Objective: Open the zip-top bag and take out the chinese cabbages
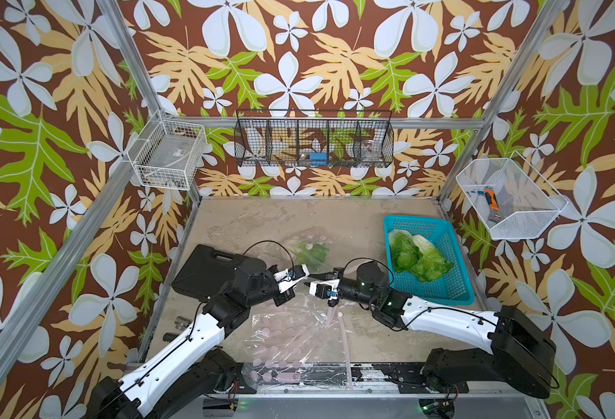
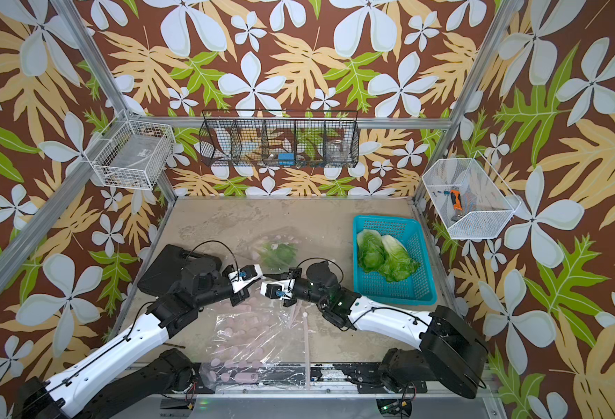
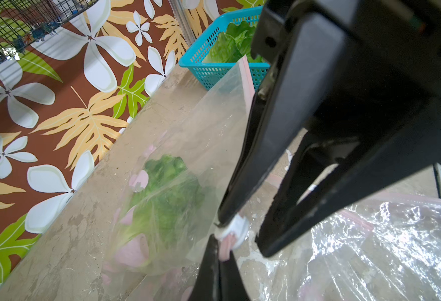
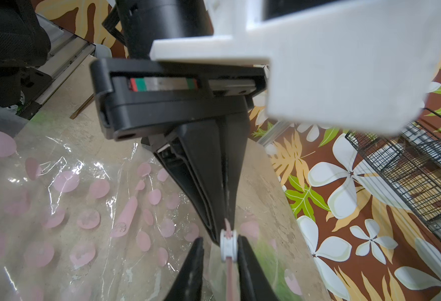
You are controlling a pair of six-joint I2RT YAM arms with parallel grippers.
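A clear zip bag with pink dots (image 3: 215, 125) hangs at the middle of the table, a green cabbage (image 3: 162, 200) showing dimly through it. My left gripper is shut on the pink zip edge near its white slider (image 3: 236, 231). In the right wrist view, the left fingers (image 4: 215, 195) come down just above the slider. My right gripper stands part open around the slider and the pink strip, with a finger on either side and visible gaps.
Inside the teal basket (image 1: 465, 296) at the right lie leafy cabbages (image 1: 419, 255). An empty clear dotted bag (image 1: 283, 342) lies flat at the front. The black case (image 1: 199, 276) is at the left, and bare table shows at the back.
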